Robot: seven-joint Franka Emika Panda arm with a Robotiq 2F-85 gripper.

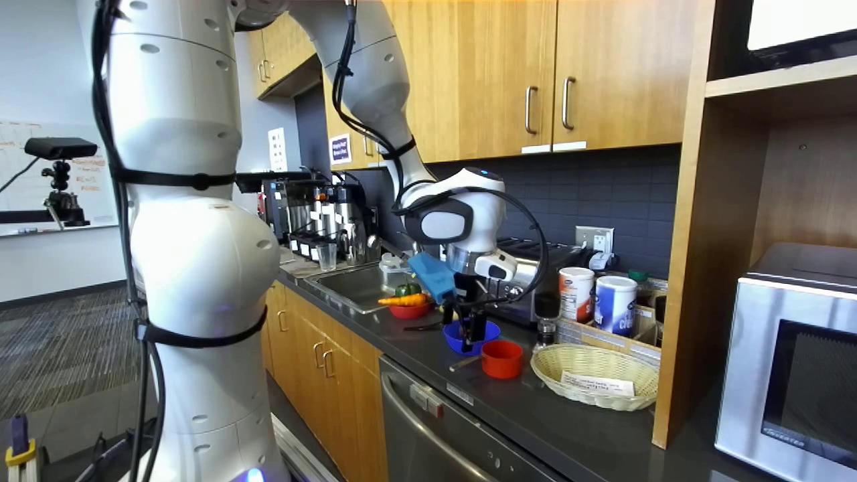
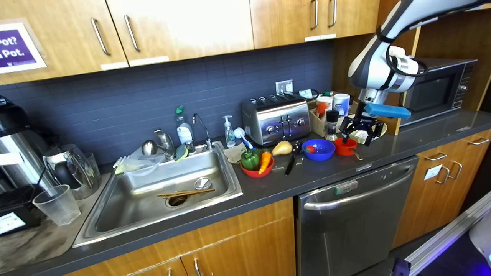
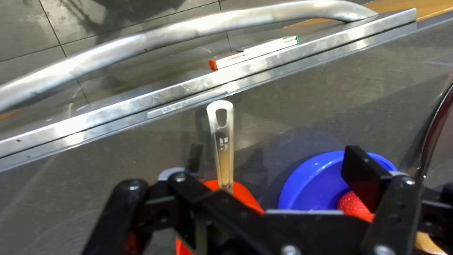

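Observation:
My gripper is open above the counter, its fingers spread wide with nothing held between them. Below it in the wrist view are a red measuring cup [image 3: 240, 195], its metal handle toward the counter's front edge, and a blue bowl [image 3: 310, 182] holding a red strawberry-like item [image 3: 354, 206]. One finger overlaps part of the bowl in that view, and the gripper body hides much of the cup. In the second exterior view, the gripper [image 2: 356, 138] is over the red cup [image 2: 340, 148], right of the blue bowl [image 2: 317, 155].
A red bowl [image 2: 251, 173] with a green pepper [image 2: 250, 159] and carrot [image 2: 265, 161] sits by the sink [image 2: 234, 181]. A dark utensil [image 2: 290, 164] lies between the bowls. Behind stands a toaster [image 2: 276, 122]; a wicker basket [image 1: 554, 384] and canisters [image 1: 616, 305] are nearby.

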